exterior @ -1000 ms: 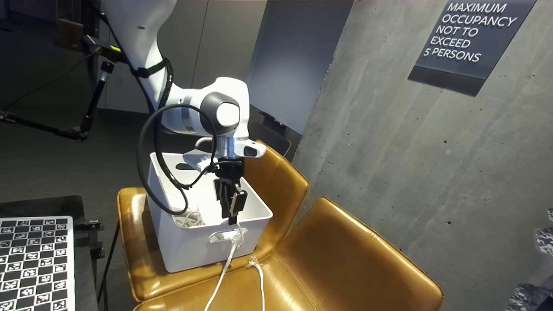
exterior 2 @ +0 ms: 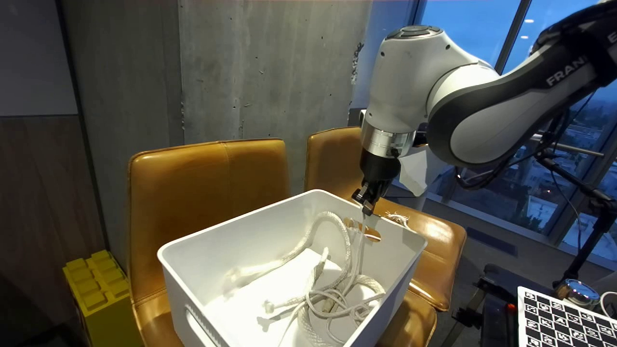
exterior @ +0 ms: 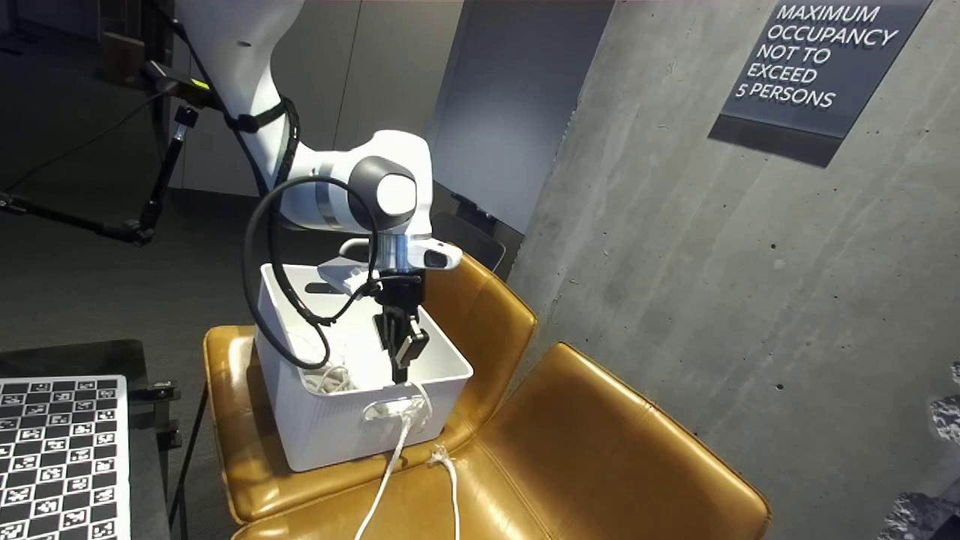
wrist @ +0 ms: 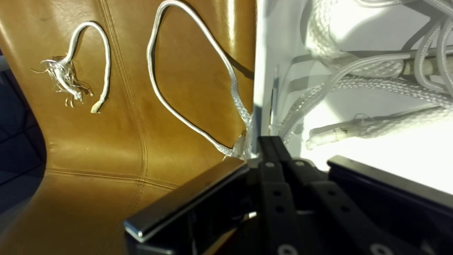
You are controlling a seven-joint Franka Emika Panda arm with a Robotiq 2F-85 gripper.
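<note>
A white rope (exterior 2: 361, 251) rises from inside a white bin (exterior 2: 243, 225) to my gripper (exterior 2: 365, 209). The gripper is shut at the bin's rim, apparently pinching the thin cord; the wrist view hides the contact behind the fingers (wrist: 270, 148). Outside the bin, a loop of cord (wrist: 155, 80) lies over the tan chair seat. By the side handle slot, cord (exterior: 409, 414) hangs outside the wall and runs down toward the front. Thicker braided rope (wrist: 390, 87) lies in the bin.
The bin stands on a tan chair (exterior: 229, 423), beside a second tan chair (exterior: 612, 441). A frayed cord end (wrist: 63, 72) lies on the seat. A checkered board (exterior: 63, 459) is at the left, and a concrete wall (exterior: 720, 297) rises behind the chairs.
The fingers have come together, and the gripper has shifted slightly at the rim. The cord by the handle slot now arches wider near the fingertips.
</note>
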